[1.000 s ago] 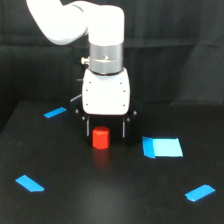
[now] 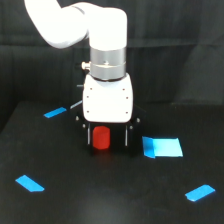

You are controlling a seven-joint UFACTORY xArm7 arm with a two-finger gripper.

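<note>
A small red object (image 2: 101, 138) stands on the dark tabletop near the middle of the view. Directly over it is the white arm's gripper (image 2: 107, 139), pointing down. Its dark fingers are spread wide, one to the left of the red object and one to its right. The red object appears nearer the left finger, with a gap toward the right one. Its top lies close under the white gripper body. Whether either finger touches it, I cannot tell.
To the right lies a light-blue square (image 2: 167, 147) with a darker blue strip (image 2: 148, 147) along its left side. Blue tape marks sit at back left (image 2: 55, 112), front left (image 2: 29, 183) and front right (image 2: 200, 192). The front of the table is clear.
My gripper has come down and slightly to the right, so its open fingers now reach lower beside the red object. The red object looks unmoved.
</note>
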